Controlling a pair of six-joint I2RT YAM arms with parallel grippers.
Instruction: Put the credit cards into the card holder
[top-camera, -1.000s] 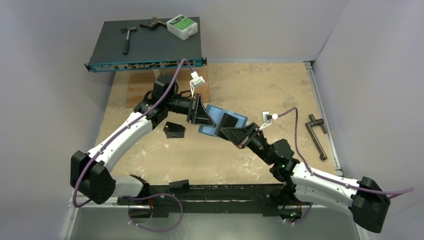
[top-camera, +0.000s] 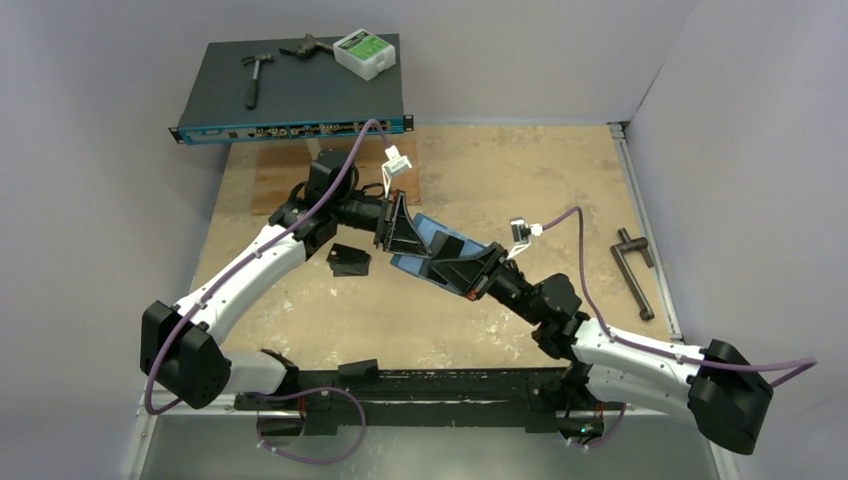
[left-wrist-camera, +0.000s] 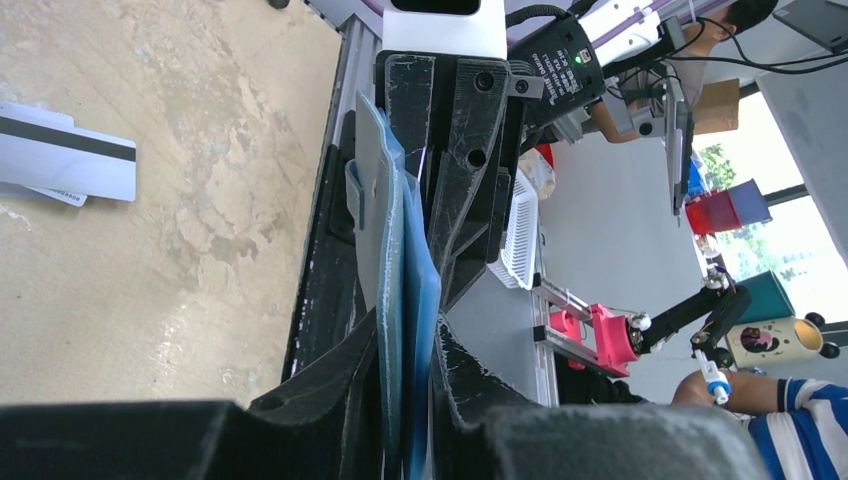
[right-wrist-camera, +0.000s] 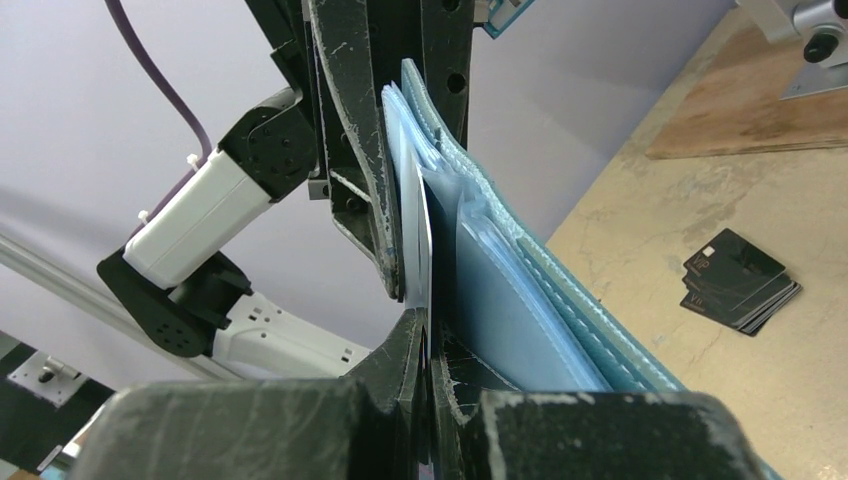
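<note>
The blue card holder (top-camera: 472, 247) is up off the table between the two arms. My left gripper is shut on it, pinching it edge-on in the left wrist view. A black card (top-camera: 446, 243) lies against the holder in the top view. My right gripper (top-camera: 437, 268) is shut on this card; the right wrist view shows its thin edge (right-wrist-camera: 428, 250) rising from the fingertips among the holder's clear sleeves (right-wrist-camera: 505, 300). How deep the card sits is hidden. Several loose black cards (right-wrist-camera: 740, 280) lie fanned on the table.
A black rack unit (top-camera: 300, 100) with a hammer, another dark tool and a white box (top-camera: 365, 53) with a green label stands at the back left. A metal handle (top-camera: 632, 282) lies at the right edge. Bare tabletop (top-camera: 540, 180) stretches behind the right arm.
My right gripper has shifted slightly left and toward the left gripper, carrying the card further across the holder. The holder has tilted a little; the left arm has barely moved.
</note>
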